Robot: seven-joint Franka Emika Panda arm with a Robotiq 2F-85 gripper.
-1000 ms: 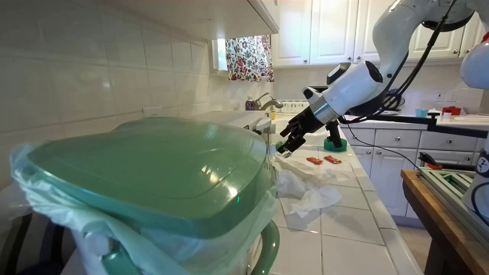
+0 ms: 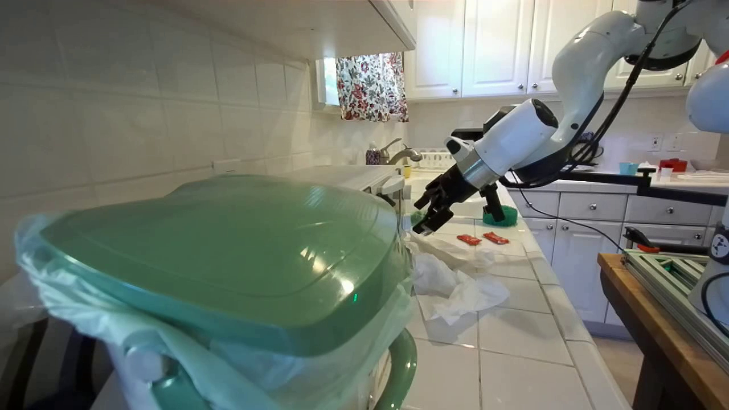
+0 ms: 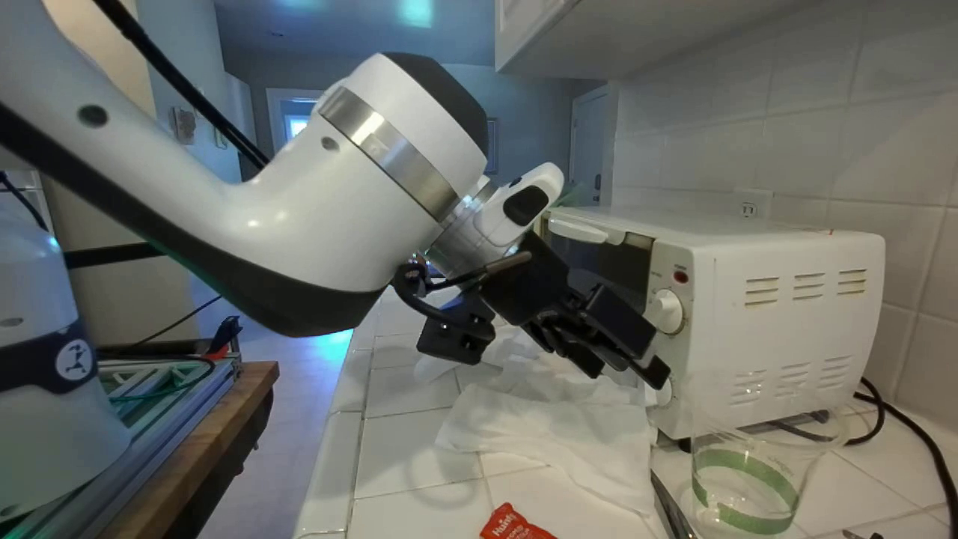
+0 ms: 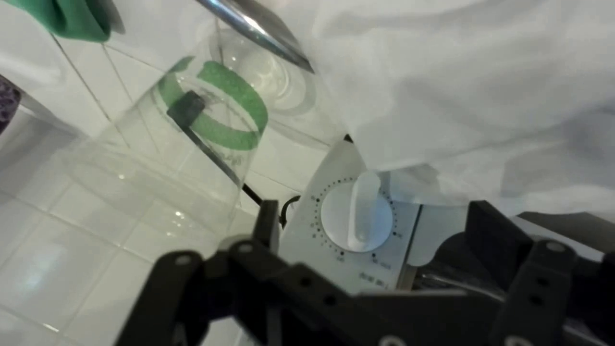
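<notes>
My gripper stands open with nothing between its fingers. In the wrist view a white timer knob (image 4: 357, 214) on the toaster oven's front panel shows in the gap between the fingertips, some distance beyond them. From the side, the gripper (image 3: 624, 370) slants down in front of the white toaster oven (image 3: 763, 314), near its lower knob. Crumpled white paper (image 3: 548, 431) lies on the counter below; in the wrist view the paper (image 4: 473, 104) covers the upper right. Whether any fingertip touches the oven, I cannot tell.
A clear cup with a green band (image 3: 745, 485) stands beside the oven. Red packets (image 2: 495, 238) and a green object (image 2: 500, 216) lie farther along the counter. A green-lidded bin (image 2: 225, 246) fills the near left. Bare tiles (image 2: 519, 341) run along the counter's front edge.
My arm and gripper have shifted slightly to the left and a little lower in exterior view 1. The paper, packets and bin look unmoved.
</notes>
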